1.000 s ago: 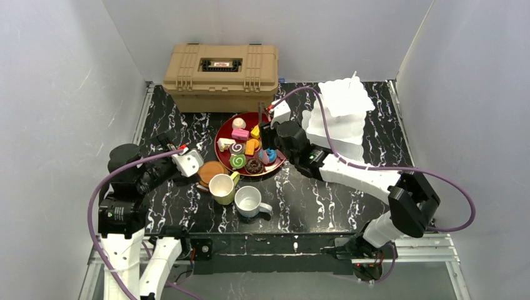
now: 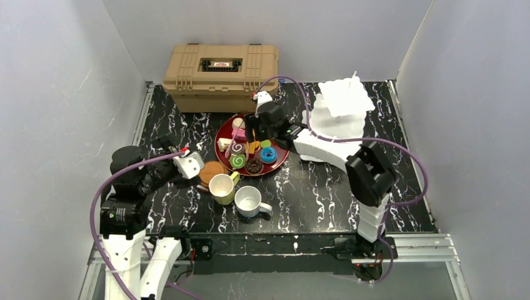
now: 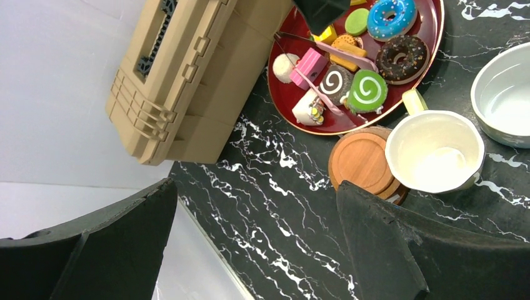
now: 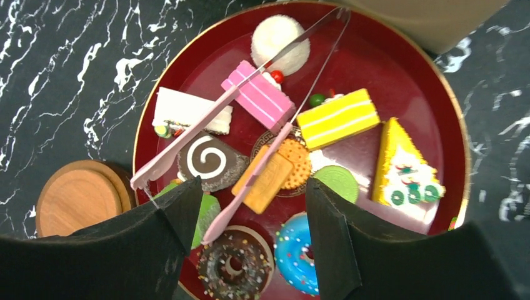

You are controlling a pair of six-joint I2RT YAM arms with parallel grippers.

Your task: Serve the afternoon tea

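A red plate holds toy treats: a blue donut, chocolate donut, green roll, yellow cakes and others. Pink-handled metal tongs lie across them. My open right gripper is above the plate, fingers over the treats, apart from one another. My open left gripper hangs at the left of the table, empty, beside wooden coasters, a cream mug and a white mug.
A tan case stands behind the plate. White cloths or napkins are stacked at the back right. The front right of the table is clear.
My right gripper and arm have moved left over the plate. The tongs now lie farther left across the treats. The left arm has barely moved.
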